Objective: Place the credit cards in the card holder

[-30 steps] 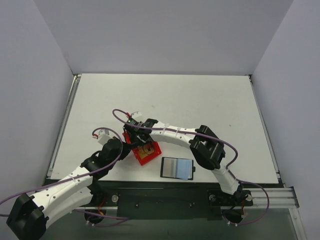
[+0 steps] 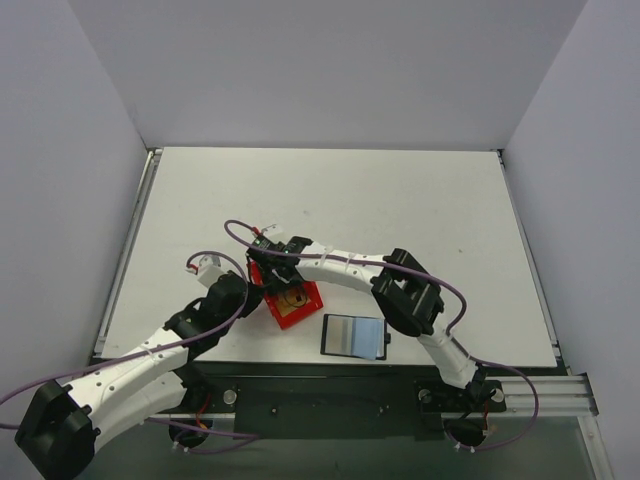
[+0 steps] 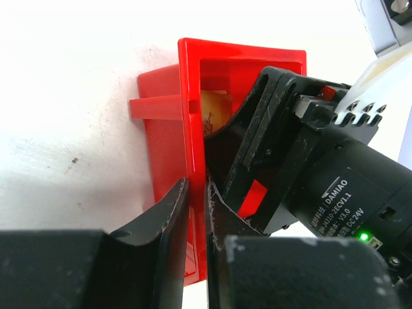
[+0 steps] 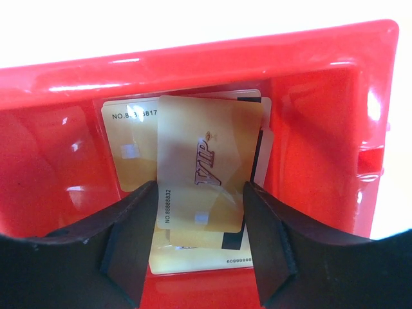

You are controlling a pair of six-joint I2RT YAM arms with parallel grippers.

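Note:
In the right wrist view a gold VIP card [image 4: 205, 158] lies on top of other cards [image 4: 132, 141] inside a red basket [image 4: 193, 67]. My right gripper is open, reaching into the basket with a finger at either long edge of the VIP card; whether the fingers touch it I cannot tell. On the basket's left side, my left gripper is shut on the red rim [image 3: 192, 129]. The card holder [image 2: 354, 336], dark-edged with grey and pale blue faces, lies flat to the right of the basket in the top view.
White tabletop [image 2: 400, 200] is clear at the back and on the right. My right arm [image 2: 350, 268] stretches over the basket, hiding its back part. The card holder lies close to the table's front edge [image 2: 300, 363].
My right arm has shifted very slightly over the basket. The left arm has moved only a little; basket and card holder have kept their places.

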